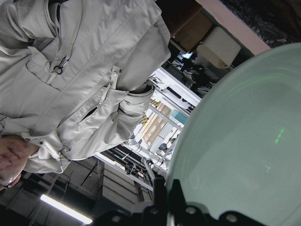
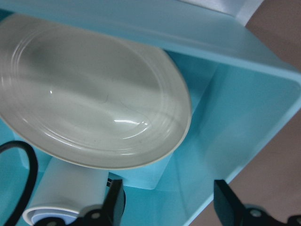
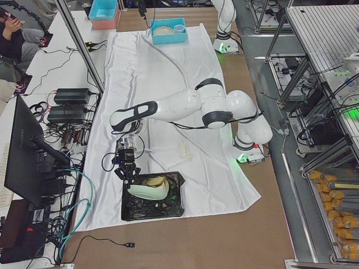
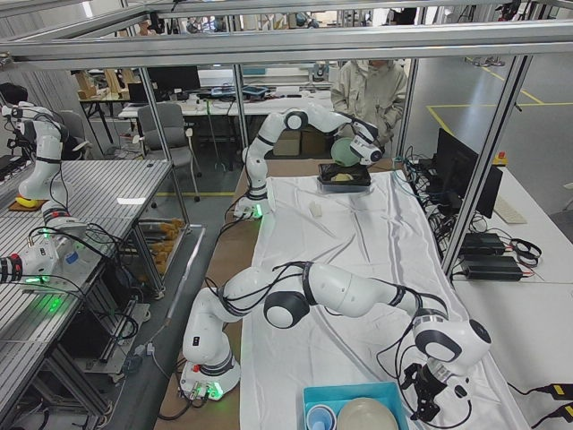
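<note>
My left gripper (image 3: 128, 178) is shut on a pale green plate (image 3: 147, 191), held tilted over a black lined bin (image 3: 151, 210); the plate fills the right of the left wrist view (image 1: 244, 132). Food on a pale item lies in the bin behind it. At the other end, my right gripper stands open above a blue bin (image 2: 240, 122), which holds an oval white dish (image 2: 89, 89) and a white cup (image 2: 70, 188).
A white cloth (image 3: 157, 84) covers the table between the bins, with a small pale item (image 3: 185, 148) on it. A monitor and cables line one side. A person (image 4: 367, 98) stands behind the black bin.
</note>
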